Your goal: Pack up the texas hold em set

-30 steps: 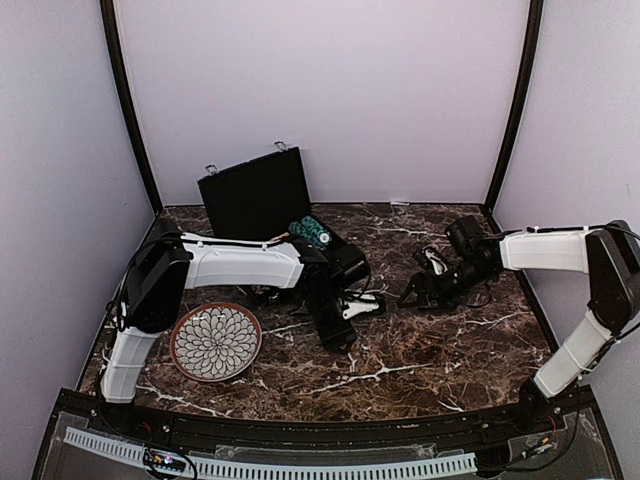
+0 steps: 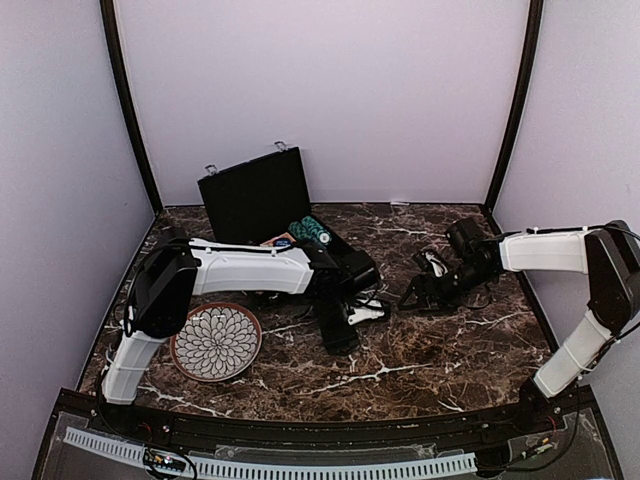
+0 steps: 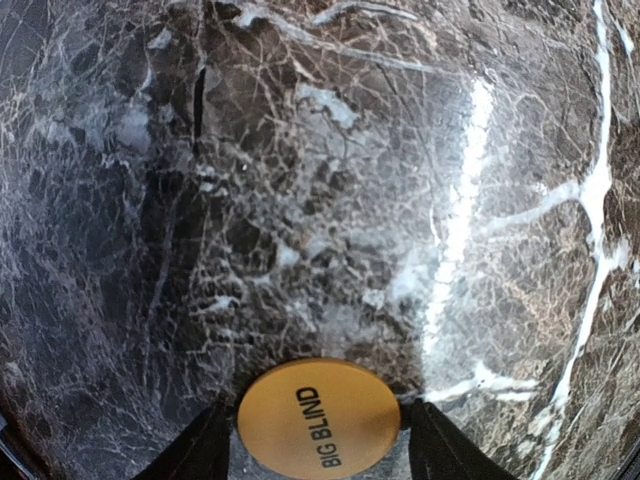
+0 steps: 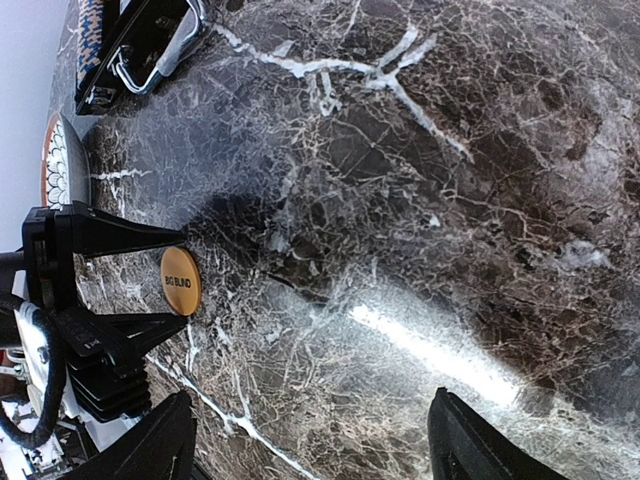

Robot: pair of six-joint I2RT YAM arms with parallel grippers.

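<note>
An orange "BIG BLIND" button (image 3: 318,418) lies flat on the dark marble table, low in the left wrist view. My left gripper is open around it, one finger on each side. The right wrist view shows the same button (image 4: 181,281) between the left fingers, with the left finger (image 4: 130,234) above it in that picture. In the top view the left arm hides the button. My right gripper stands open over bare marble, nothing between its fingers. The black case (image 2: 258,195) is open at the back left, with teal chips (image 2: 312,232) inside.
A round patterned plate (image 2: 216,342) sits at the left front. My left arm (image 2: 250,270) reaches across the case's front part. Table (image 2: 450,370) space at the centre front and right is clear.
My left gripper has shifted slightly to the right in the top view. The right arm, the case and the plate look unchanged.
</note>
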